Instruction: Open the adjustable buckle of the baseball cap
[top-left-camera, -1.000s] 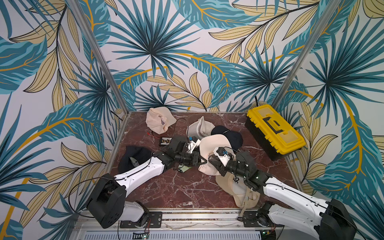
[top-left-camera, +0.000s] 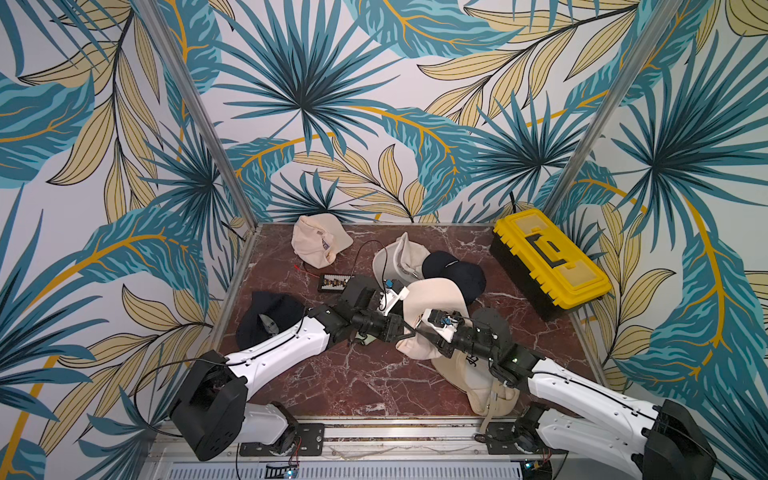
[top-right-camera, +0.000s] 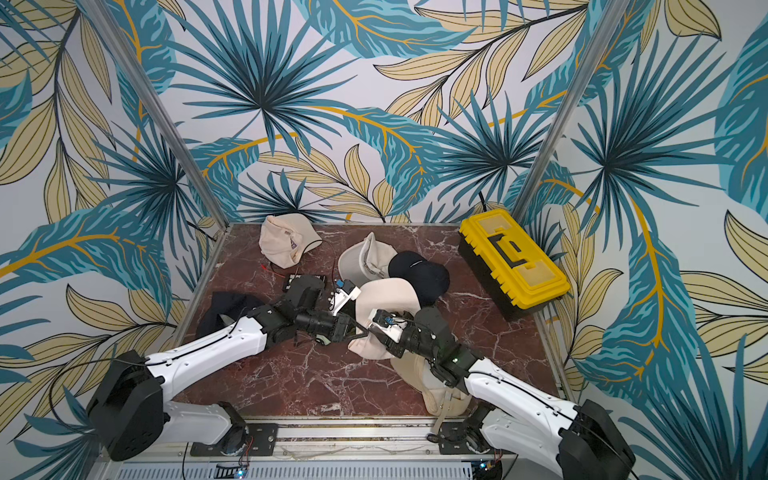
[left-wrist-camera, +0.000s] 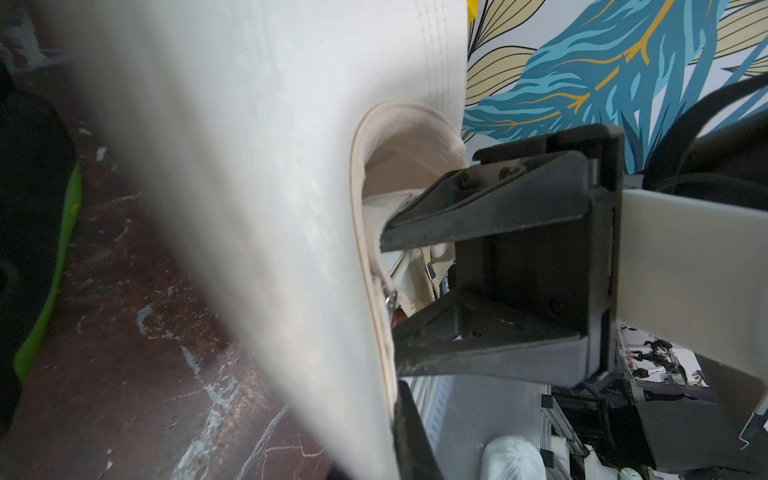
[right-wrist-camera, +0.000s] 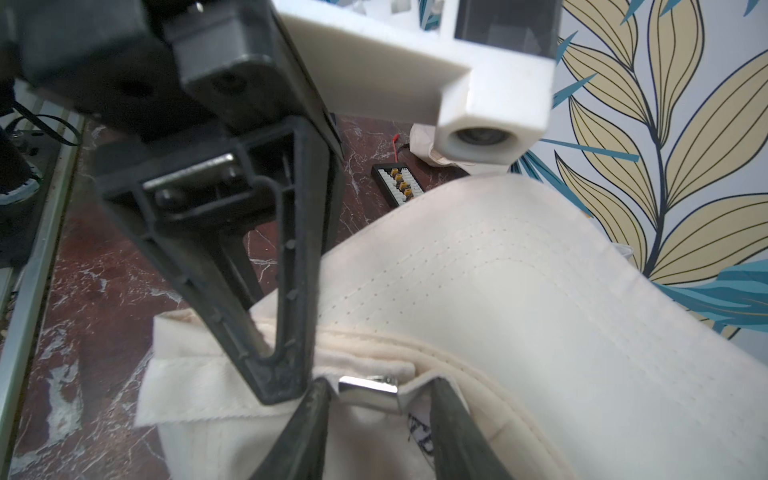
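An off-white baseball cap is held between my two arms above the table, its opening and strap towards them. In the right wrist view the metal buckle sits on the back strap, between the fingers of my right gripper. They press on it end to end, and the strap bulges beside it. Just left of the buckle, my left gripper is shut on the strap's edge, its tips close together. The left wrist view shows the cap's back arch, with much of the left fingers out of frame.
Another beige cap lies under the right arm. Behind are a pale cap, a navy cap and a pinkish cap. One dark cap is at left. A yellow-lidded toolbox stands at back right.
The cap has shifted slightly right and towards the front edge. My right gripper has turned a little and come nearer to the left one; the left gripper has moved slightly right.
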